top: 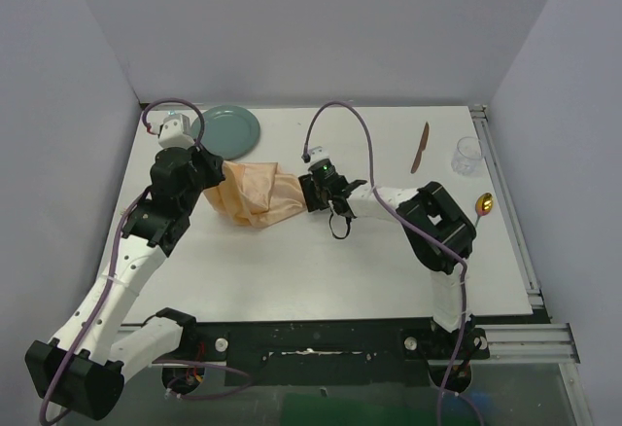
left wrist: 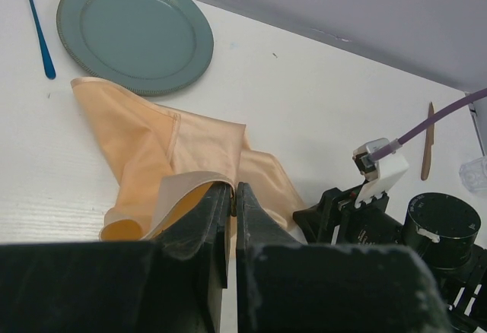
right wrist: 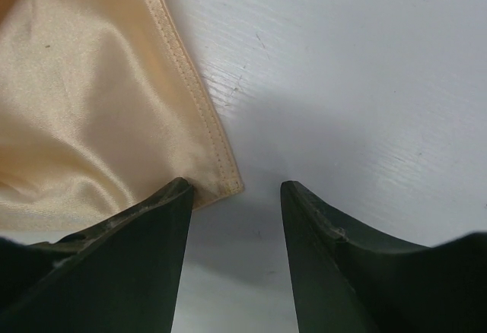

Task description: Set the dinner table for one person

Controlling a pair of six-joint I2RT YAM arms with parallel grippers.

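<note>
A peach cloth napkin [top: 255, 193] lies rumpled on the white table, part of it lifted. In the left wrist view, my left gripper is shut on a pinched fold of the napkin [left wrist: 205, 147], which loops up to the fingertips. My right gripper is open and low over the table; the hemmed napkin corner [right wrist: 217, 162] lies between its fingertips, nearer the left one, with a gap to the right one. The teal plate [left wrist: 137, 33] sits behind the napkin, and a blue fork [left wrist: 42, 40] lies left of it.
A brown knife [top: 421, 147], a clear glass [top: 466, 156] and a gold-bowled spoon [top: 483, 207] are at the table's right side. The front middle of the table is bare. Purple cables arch over both wrists.
</note>
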